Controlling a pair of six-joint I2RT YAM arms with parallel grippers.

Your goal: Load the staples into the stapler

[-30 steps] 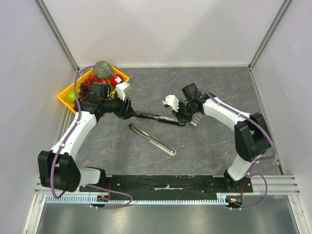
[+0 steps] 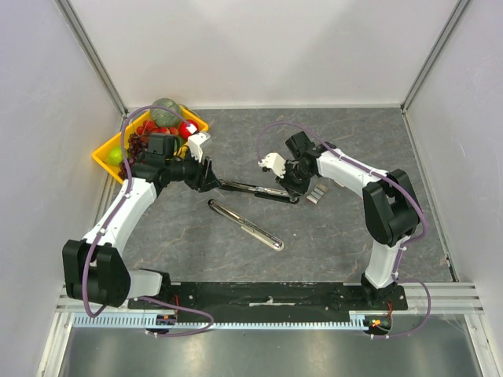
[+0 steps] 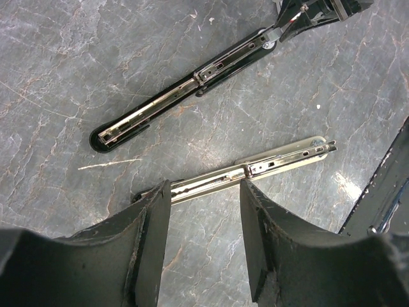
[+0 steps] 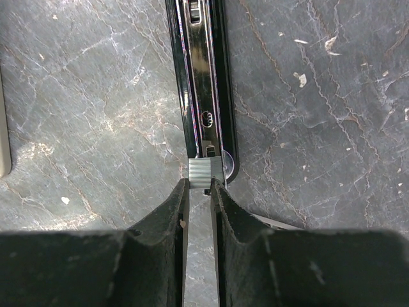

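Note:
A black stapler (image 2: 255, 190) lies opened out flat, its metal channel facing up. In the right wrist view a small silver strip of staples (image 4: 204, 171) is between the tips of my right gripper, which is shut on it. The strip is at the end of the black stapler's channel (image 4: 203, 77), overlapping that end in this view; whether it touches cannot be told. My left gripper is open and empty, hanging above the table. Below its fingertips in the left wrist view lies a second, pale opened stapler (image 3: 281, 163).
More staple strips (image 2: 317, 193) lie on the grey table just right of my right gripper. A yellow basket (image 2: 104, 155) of fruit and vegetables stands at the back left, behind the left arm. The front right of the table is clear.
My right arm has shifted left a little over the end of the black stapler, uncovering more of the staple strips beside it. The left arm and both staplers look still.

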